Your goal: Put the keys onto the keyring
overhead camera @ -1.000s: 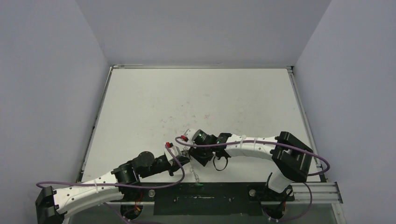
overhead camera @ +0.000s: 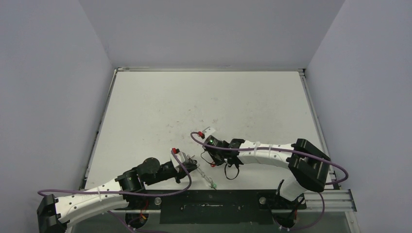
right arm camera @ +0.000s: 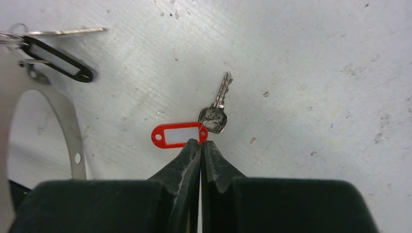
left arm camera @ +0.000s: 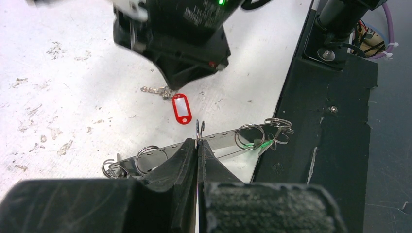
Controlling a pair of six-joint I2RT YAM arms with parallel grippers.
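Note:
A key with a red tag lies on the table, straight below my right gripper, which is shut with nothing showing between its fingers. The left wrist view also shows the red tag on the surface. My left gripper is shut on a thin wire loop of the keyring, a metal strip with several wire rings. At one end hangs a green tag. A black tag and another key hang by the strip in the right wrist view.
The dark front edge of the table lies close to the strip's end. Both arms are near each other at the front middle. The table's back half is bare.
The right gripper has drawn back from the left one, toward the right and rear. The strip's tagged end has swung about. The red tag now shows on the table by the right gripper. The left arm is still.

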